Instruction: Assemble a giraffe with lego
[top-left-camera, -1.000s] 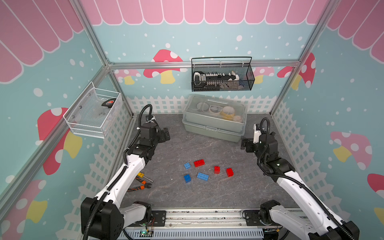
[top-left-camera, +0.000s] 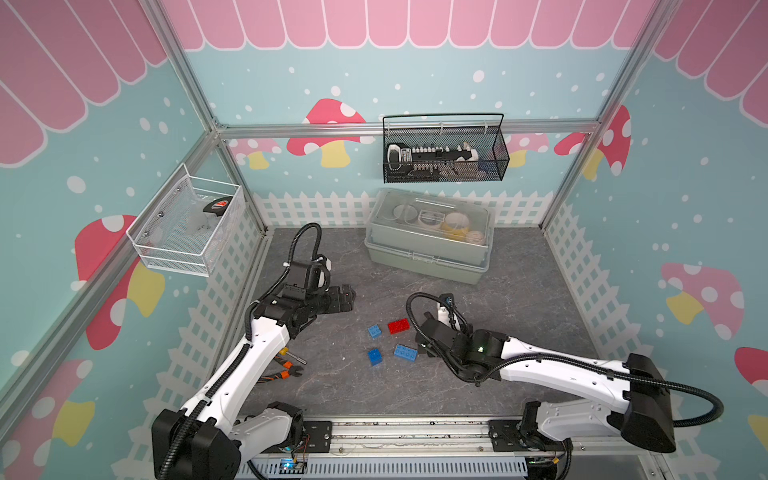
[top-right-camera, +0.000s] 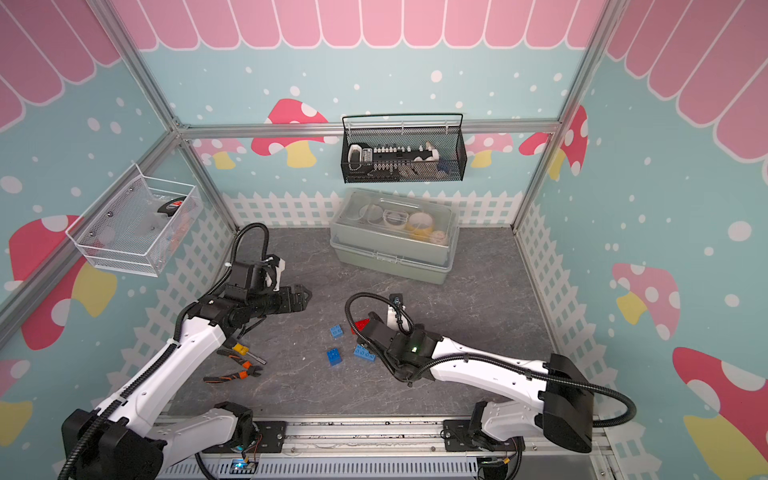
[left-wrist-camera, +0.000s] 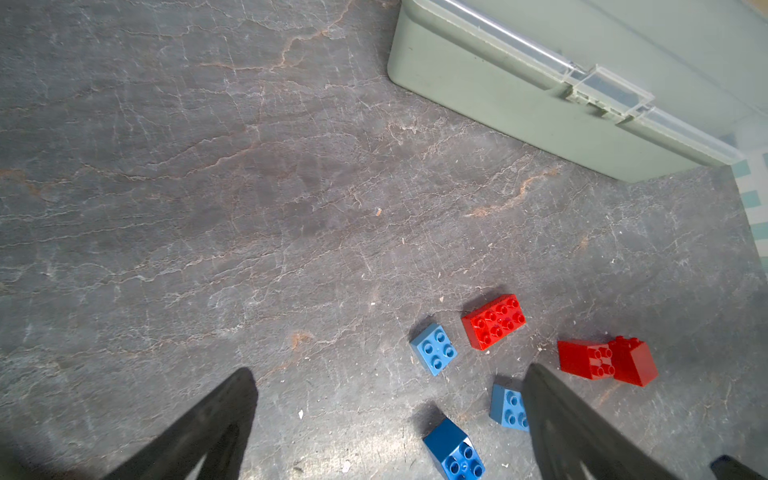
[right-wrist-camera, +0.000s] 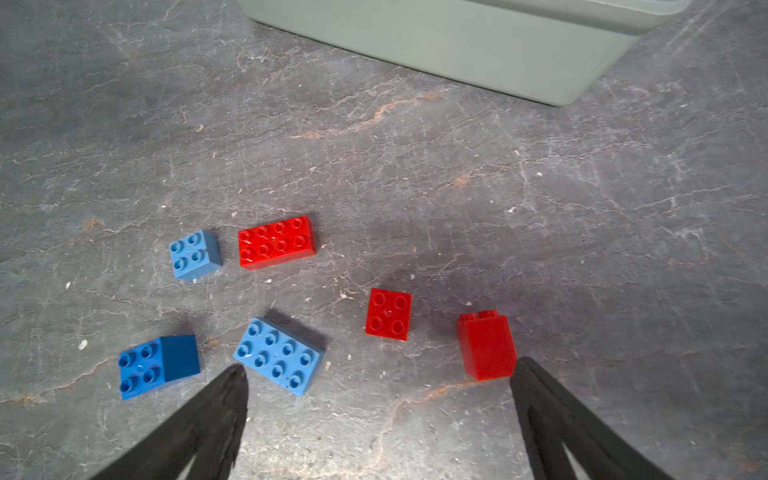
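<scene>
Loose bricks lie on the table: a red 2x4 (right-wrist-camera: 276, 244), a small red 2x2 (right-wrist-camera: 389, 313), a red brick (right-wrist-camera: 485, 345) with studs facing away, a small light-blue brick (right-wrist-camera: 194, 254), a longer light-blue brick (right-wrist-camera: 278, 354) and a dark-blue brick (right-wrist-camera: 157, 366). My right gripper hangs open over them, fingers either side of the lower middle of its view, hiding some bricks in the top views. My left gripper is above the left part of the table, fingertips apart with nothing held.
A green lidded toolbox (top-left-camera: 424, 256) stands at the back. Pliers (top-right-camera: 240, 374) and a screwdriver (top-right-camera: 252, 356) lie at the left. A white basket (top-left-camera: 172, 248) and black basket (top-left-camera: 444, 168) hang on the walls. The table's back left is clear.
My right arm has swung from the back right leftward and forward over the bricks. My left gripper has shifted slightly right and forward. The visible bricks have stayed put.
</scene>
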